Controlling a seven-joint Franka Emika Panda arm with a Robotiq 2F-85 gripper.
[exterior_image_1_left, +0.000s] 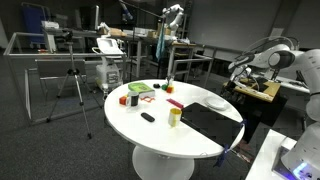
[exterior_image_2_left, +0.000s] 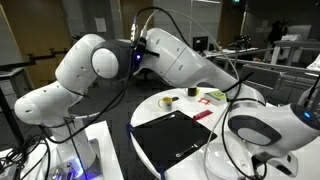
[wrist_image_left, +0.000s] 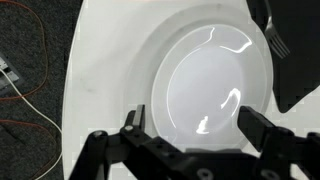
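A white round plate (wrist_image_left: 205, 85) lies on the white table and fills most of the wrist view. In exterior view 1 the same plate (exterior_image_1_left: 216, 102) rests near the table's right side, beside the black mat (exterior_image_1_left: 211, 124). My gripper is open above the near part of the plate, its two fingers far apart with nothing held between them. How high it hovers is hard to tell. A fork (wrist_image_left: 276, 28) lies on the black mat at the upper right of the wrist view.
A yellow mug (exterior_image_1_left: 175, 117), a dark small object (exterior_image_1_left: 148, 117), a white-and-black cup (exterior_image_1_left: 132, 98) and a green basket (exterior_image_1_left: 139, 88) stand across the table. Its front left part is bare. A tripod (exterior_image_1_left: 75, 85) stands on the floor to the left.
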